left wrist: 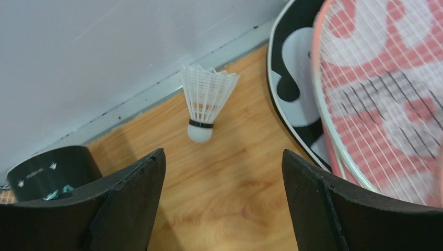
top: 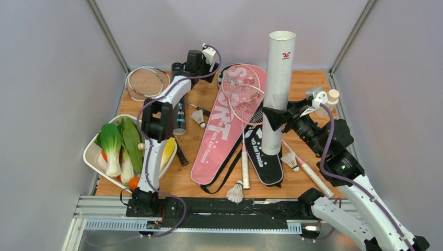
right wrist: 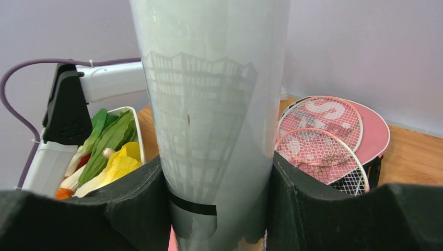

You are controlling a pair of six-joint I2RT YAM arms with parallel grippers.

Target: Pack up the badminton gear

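A tall white shuttlecock tube [top: 277,89] stands nearly upright above the table, and my right gripper [top: 274,119] is closed around its lower half. In the right wrist view the fingers [right wrist: 143,201] press both sides of the tube. At the back, my left gripper is open and points down, nothing between its fingers. Beyond its fingertips a white shuttlecock [left wrist: 208,97] lies by the back wall, feathers toward the wall. Other shuttlecocks lie mid-table [top: 198,118], at the front edge [top: 235,192] and at the right [top: 290,160]. Two pink rackets [top: 246,104] rest over the pink racket bag [top: 217,141].
A white basket of vegetables [top: 90,154] stands at the left front. A dark tube [top: 179,117] lies beside it, partly beneath the left arm. More rackets [top: 148,83] lie at the back left; a black bag [top: 264,162] is at centre. A bottle [top: 333,97] stands at the right.
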